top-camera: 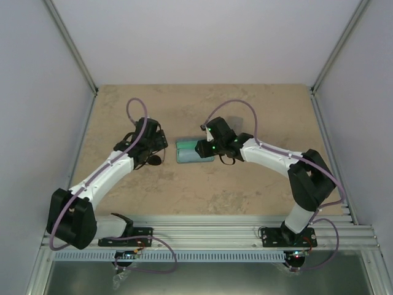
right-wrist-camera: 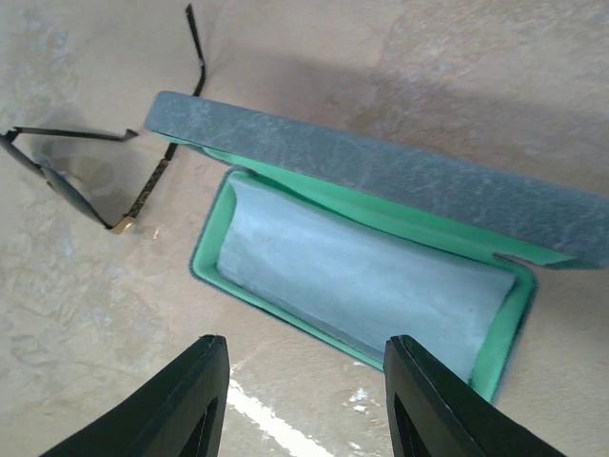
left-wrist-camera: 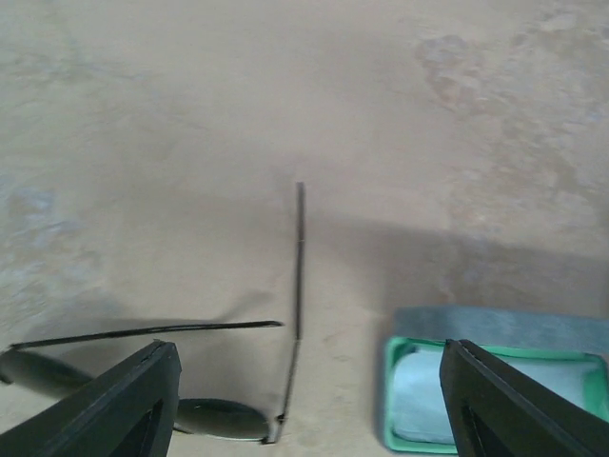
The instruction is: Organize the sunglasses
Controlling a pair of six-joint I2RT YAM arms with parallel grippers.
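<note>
Dark sunglasses [top-camera: 153, 160] lie on the table left of an open case [top-camera: 194, 155] with grey-blue outside and green-rimmed, light-blue inside. In the left wrist view the sunglasses [left-wrist-camera: 219, 416] have their thin temples extended; the case [left-wrist-camera: 487, 324] is at lower right. In the right wrist view the case [right-wrist-camera: 362, 281] fills the middle, its grey side raised along the back, the sunglasses [right-wrist-camera: 71, 190] at upper left. My left gripper is open above the sunglasses, empty. My right gripper is open above the near side of the case, empty.
The tan table [top-camera: 245, 190] is otherwise mostly clear. White walls surround it at the back and sides, with a metal rail [top-camera: 202, 224] along the front.
</note>
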